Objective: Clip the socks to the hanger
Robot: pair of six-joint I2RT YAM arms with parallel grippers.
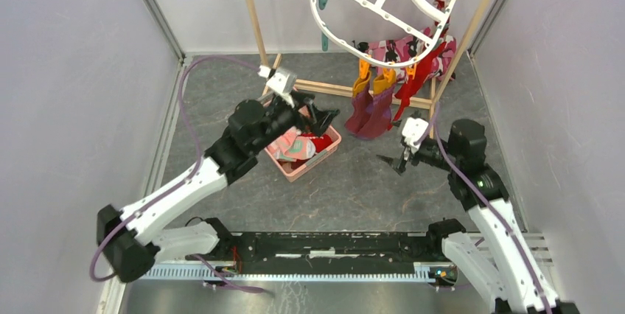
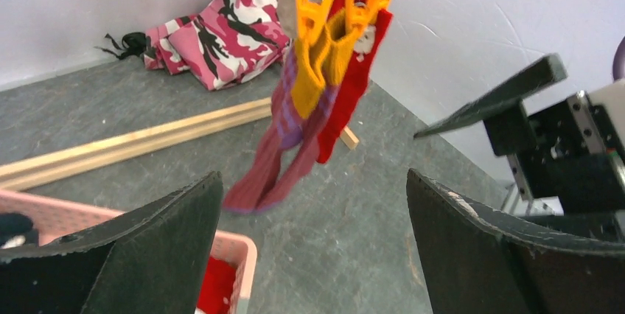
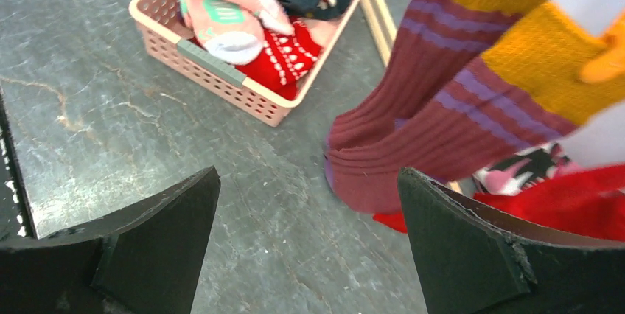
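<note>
A pair of maroon socks (image 1: 370, 113) with mustard cuffs hangs by orange clips (image 2: 317, 8) from the white round hanger (image 1: 376, 8). Behind them a red sock (image 1: 416, 82) also hangs. My left gripper (image 1: 329, 113) is open just left of the maroon socks, empty; in the left wrist view those socks hang ahead, beyond its fingers (image 2: 140, 251). To the right of the socks and lower, my right gripper (image 1: 396, 143) is open with nothing in it. In the right wrist view the maroon socks (image 3: 442, 122) hang close ahead, partly behind one finger (image 3: 472, 240).
A pink basket (image 1: 304, 170) holding several socks stands on the grey floor under the left arm. Wooden stand poles (image 1: 253, 12) rise on both sides of the hanger. A pink-and-black patterned bag (image 1: 390, 50) lies behind. Open floor spreads in front of the basket.
</note>
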